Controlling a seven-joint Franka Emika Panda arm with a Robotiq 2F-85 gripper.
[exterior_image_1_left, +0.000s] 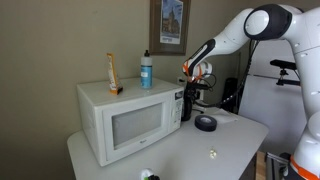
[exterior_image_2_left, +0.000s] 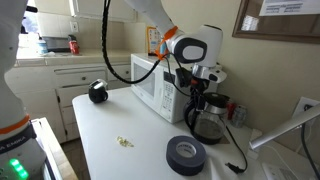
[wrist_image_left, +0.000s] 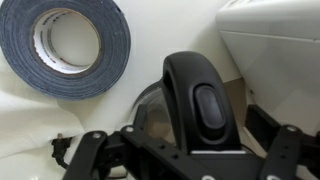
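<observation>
The glass pot (exterior_image_2_left: 209, 125) with a black handle (wrist_image_left: 205, 105) stands beside the right side of the microwave. My gripper is open, with one finger on each side of the handle in the wrist view. The left finger (wrist_image_left: 90, 150) and the right finger (wrist_image_left: 275, 140) both stay apart from it. From the second exterior view, the gripper (exterior_image_2_left: 191, 112) points down at the handle; the pot's lower part is partly hidden in the wrist view.
Close to the pot lies a roll of dark tape (exterior_image_2_left: 186, 154). The white microwave (exterior_image_1_left: 135, 122) carries a blue bottle and an orange package on top. A small yellowish item (exterior_image_2_left: 124, 141) and a black mug-like object (exterior_image_2_left: 98, 92) sit on the white table, whose middle is clear.
</observation>
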